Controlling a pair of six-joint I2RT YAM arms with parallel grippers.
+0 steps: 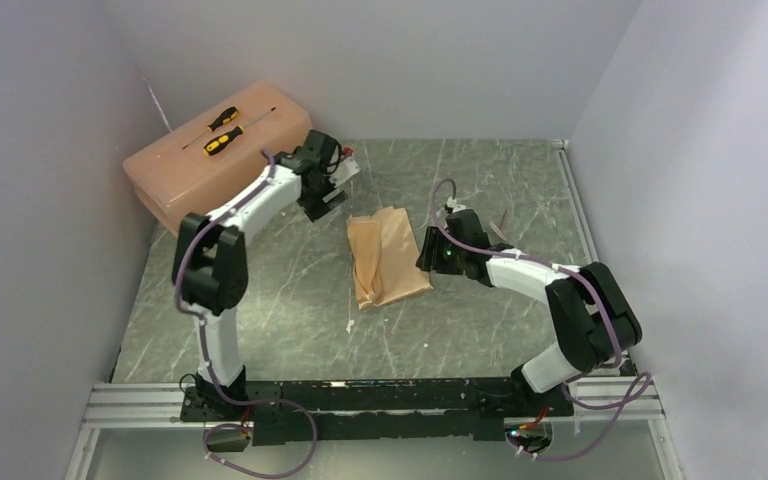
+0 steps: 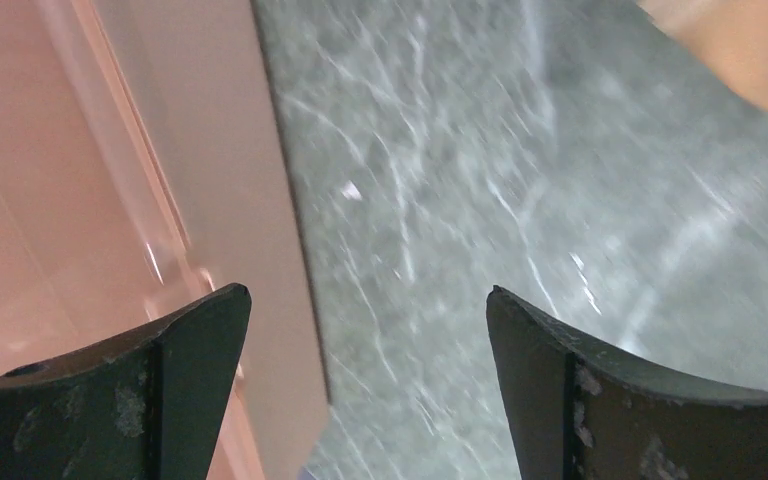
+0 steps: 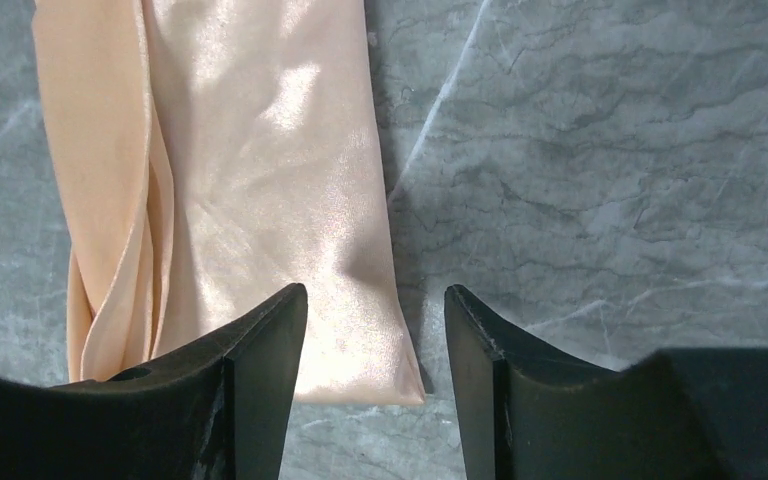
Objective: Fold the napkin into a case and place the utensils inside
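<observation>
The tan napkin [image 1: 395, 258] lies upright on the grey table, with a loose folded flap along its left side [image 3: 95, 150]. My left gripper [image 1: 324, 208] is open above the table beside the pink box, up and left of the napkin, with nothing between its fingers. My right gripper [image 1: 427, 258] stands open over the napkin's lower right edge, holding nothing. Thin utensils [image 1: 500, 224] lie partly hidden behind the right arm.
The pink box [image 1: 160, 175] fills the back left, two screwdrivers [image 1: 222, 138] on its lid. Walls enclose the back and sides. The front and back right of the table are mostly clear.
</observation>
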